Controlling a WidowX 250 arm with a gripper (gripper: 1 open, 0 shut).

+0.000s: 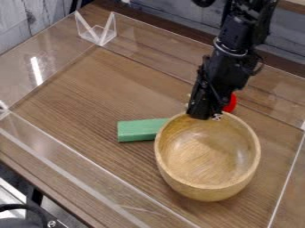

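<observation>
The black robot arm reaches down from the top right, its gripper (205, 112) hanging at the back-left rim of a large tan bowl (209, 169). Whether the fingers are open, shut or holding the rim cannot be told. A green block (141, 131) lies left of the bowl. A red object (230, 103) sits behind the gripper, partly hidden.
A clear plastic V-shaped piece (95, 28) stands at the far back left. The left half of the wooden table (71, 107) is largely clear. A dark cable or part (18, 210) shows at the bottom left corner.
</observation>
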